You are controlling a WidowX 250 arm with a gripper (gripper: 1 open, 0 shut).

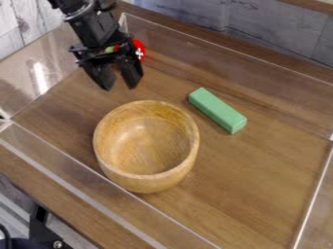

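My black gripper (112,71) is over the upper left of the wooden table, its two fingers spread and pointing down. A red object (138,48) sits just behind it, partly hidden by the gripper. A large wooden bowl (146,165) stands in the lower middle, empty. A green block (217,111) lies to the right of the bowl, apart from it.
The table (247,185) is clear at the right and back right. Its left edge has a clear plastic wall, and grey wall panels run along the back.
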